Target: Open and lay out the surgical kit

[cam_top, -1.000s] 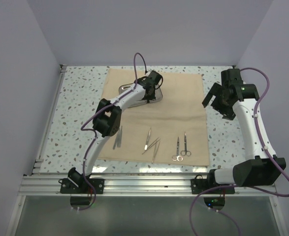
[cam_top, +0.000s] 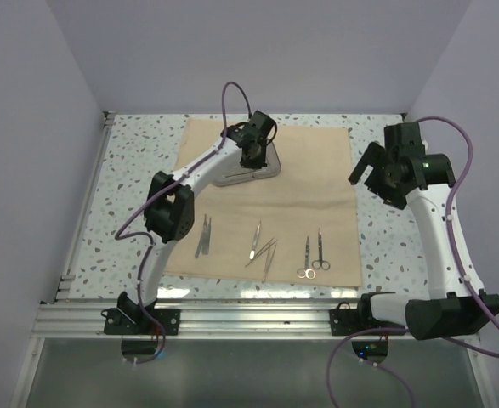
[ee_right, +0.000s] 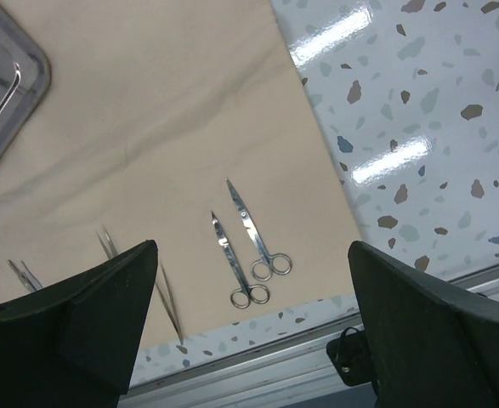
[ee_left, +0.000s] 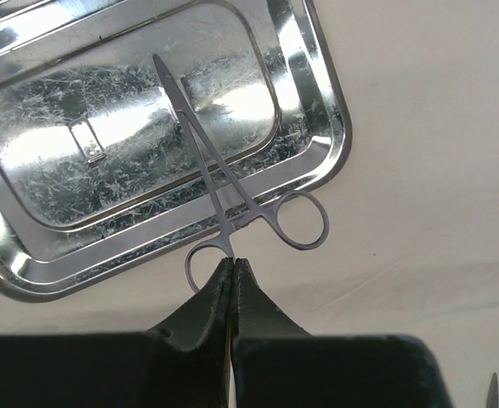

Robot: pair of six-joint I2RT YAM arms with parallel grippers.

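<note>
My left gripper is shut on the handle end of a pair of hemostatic forceps [ee_left: 206, 161], by one finger ring. The forceps hang from my left gripper, slanted over the rim of the metal tray [ee_left: 36, 268], which sits at the back of the cloth [cam_top: 317, 170]. My right gripper [cam_top: 377, 170] stands open above the right edge of the cloth, empty. On the cloth's front half lie scalpel handles [cam_top: 205, 235], tweezers [ee_right: 171, 310] and two pairs of scissors [ee_right: 250, 229] [ee_right: 229, 255].
The speckled table [cam_top: 121, 170] shows around the cloth. Cloth between the tray and the laid-out instruments is bare, as is its back right part. Metal rails [cam_top: 232, 314] run along the front edge.
My left arm has risen or shifted slightly toward the back left at the tray. The right arm has moved only slightly. The laid-out instruments are unchanged.
</note>
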